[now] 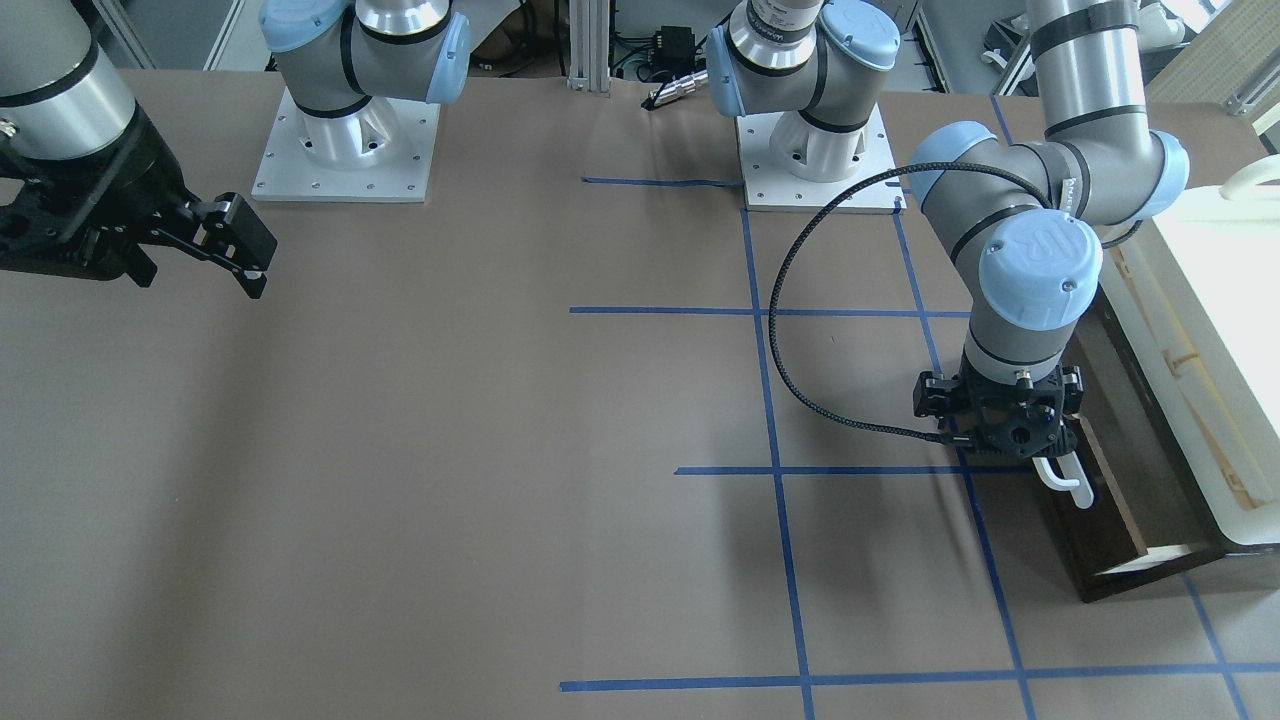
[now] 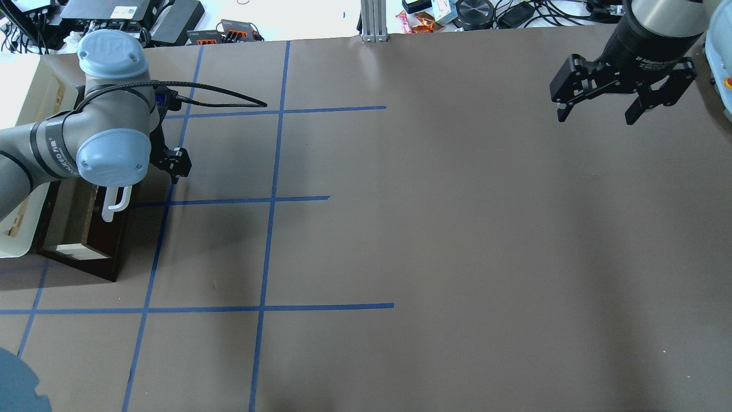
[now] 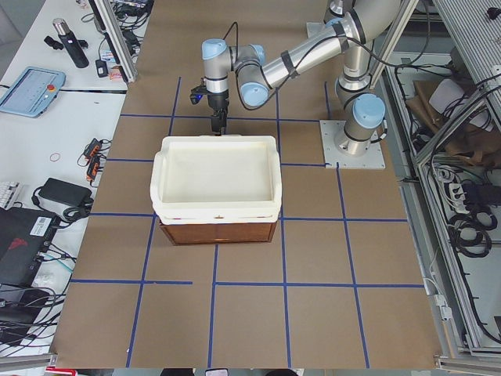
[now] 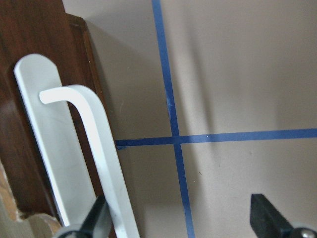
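My gripper (image 1: 996, 426) is down at the front of a dark wooden drawer (image 1: 1104, 540) in a box with a white top (image 3: 215, 176). A white handle (image 1: 1065, 480) on the drawer front pokes out beside the gripper. In the left wrist view the handle (image 4: 106, 148) runs down to the left fingertip, while the right fingertip (image 4: 267, 218) stands well apart over the floor. Whether the handle is between the fingers or just against one cannot be told clearly; the fingers look apart. The drawer is partly pulled out, showing a light interior.
A second black gripper (image 1: 180, 240) hangs at the far left of the front view. Other arm bases (image 1: 342, 168) stand along the back. The taped tabletop (image 2: 446, 226) in front of the drawer is clear.
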